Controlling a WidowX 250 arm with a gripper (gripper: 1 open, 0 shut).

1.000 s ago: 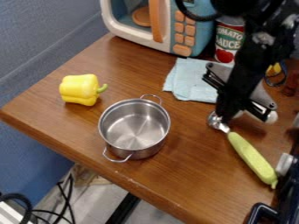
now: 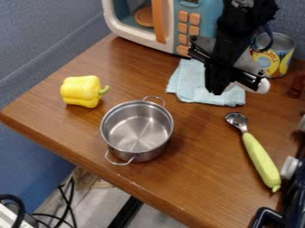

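The black gripper [image 2: 222,73] hangs over the light blue cloth [image 2: 191,85] at the back of the table, in front of the toy microwave; whether its fingers are open or shut is unclear. A spoon with a yellow handle [image 2: 261,160] lies on the right, a steel pot [image 2: 137,131] stands in the middle, and a yellow pepper [image 2: 81,92] lies on the left.
The toy microwave [image 2: 155,20] stands at the back. A can [image 2: 273,55] is behind the arm at the right. Dark objects crowd the right edge. The table's left and front middle are taken up by the pepper and the pot.
The gripper has moved back and up, away from the spoon toward the cloth and microwave, uncovering the spoon's head. The pot and pepper look unmoved, but the spoon has turned slightly.
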